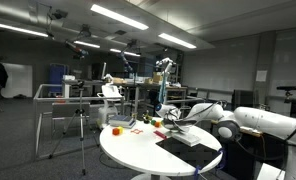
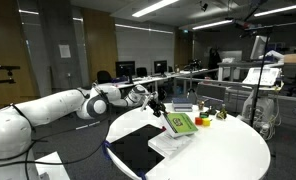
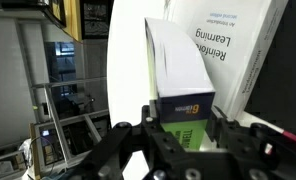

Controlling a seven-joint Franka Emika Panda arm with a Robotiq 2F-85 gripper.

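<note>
My gripper is shut on a book point(image 3: 181, 65) with a pale page block, a dark blue band and green at its near end. In exterior view 2 the held book point(image 2: 180, 123) shows a green cover and leans at a tilt, with the gripper point(image 2: 162, 110) at its upper left end. Beneath it lies a white book point(image 3: 220, 42) with "Reinforcement Learning" on its cover, which also shows as a white book point(image 2: 168, 144) in exterior view 2. Whether the held book touches the lower one, I cannot tell.
A black mat point(image 2: 134, 151) covers part of the round white table point(image 2: 233, 155). Red and yellow items point(image 2: 205, 121) stand beyond the books. In exterior view 1 an orange and yellow object point(image 1: 117, 131) sits at the left edge. The table's front left is bare.
</note>
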